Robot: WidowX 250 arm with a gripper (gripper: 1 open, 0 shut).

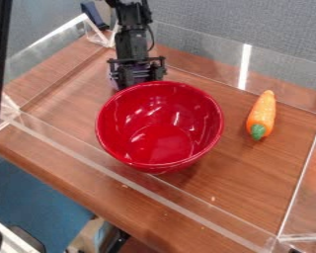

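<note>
A large red bowl (161, 133) sits upright on the wooden table near the middle of the view. Directly behind it is the black gripper (135, 74), low over the table, with something greyish-purple partly visible around its fingers; whether it holds this and how its fingers stand cannot be made out. An orange carrot (263, 114) with a green top lies to the right of the bowl.
Clear plastic walls edge the wooden table (82, 183) at back, front and right. The table is fairly open left of the bowl and around the carrot. Below the near edge is a blue floor.
</note>
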